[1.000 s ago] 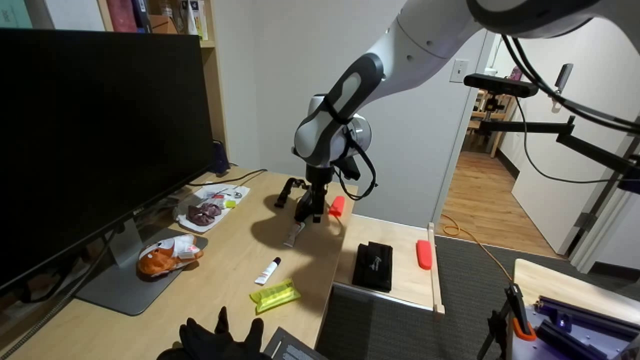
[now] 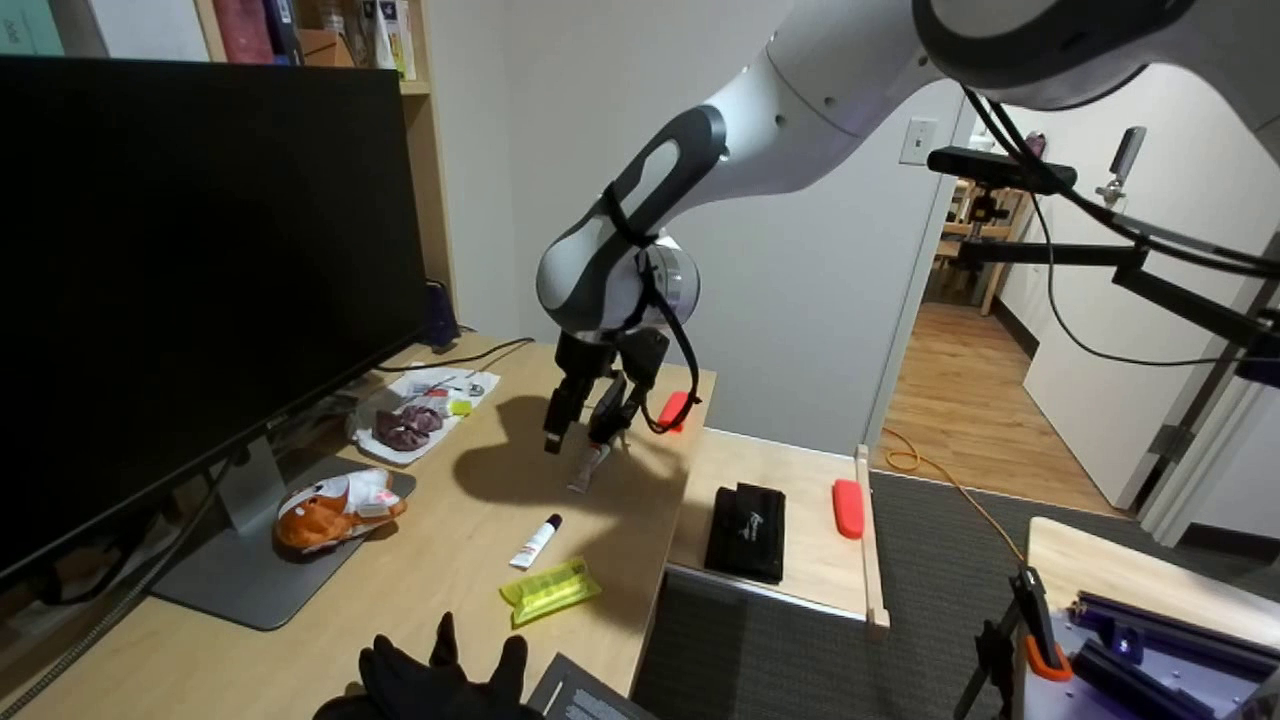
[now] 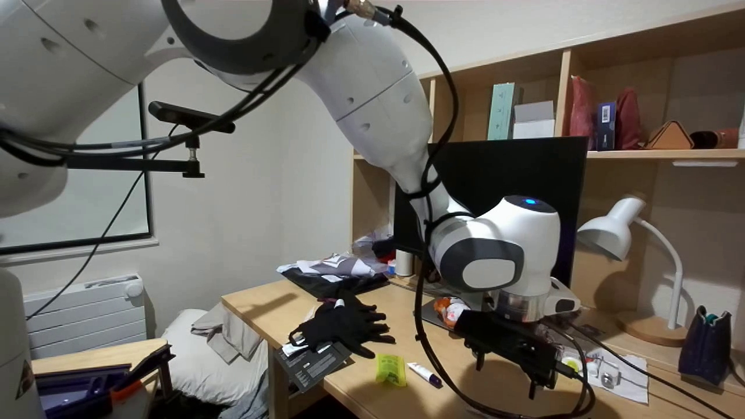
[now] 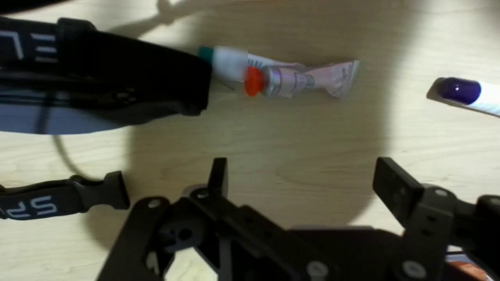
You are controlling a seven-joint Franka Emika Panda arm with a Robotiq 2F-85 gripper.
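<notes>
My gripper is open over bare wood in the wrist view, nothing between its fingertips. Exterior view 2 shows the gripper [image 3: 506, 377] tilted above the desk. A black pouch-like item with pale lettering [image 4: 131, 79] lies beyond the fingers to the upper left, apart from them. Below it is a black strap with a buckle [image 4: 61, 196]. Small paint-like tubes, one with a red cap [image 4: 254, 81] and another with a green cap [image 4: 205, 54], lie at the pouch's end. To the right lies a white tube with a dark purple cap [image 4: 459, 90].
A yellow packet [image 2: 551, 589] and black gloves [image 2: 432, 678] lie on the near desk. The monitor [image 2: 204, 288], an orange-and-white plush [image 2: 339, 510] and a white tray [image 2: 414, 450] line one side. A red case [image 2: 675, 412] sits near the far edge.
The arm has moved left and slightly down in exterior view 1, toward the monitor side. The tubes and packet have stayed put.
</notes>
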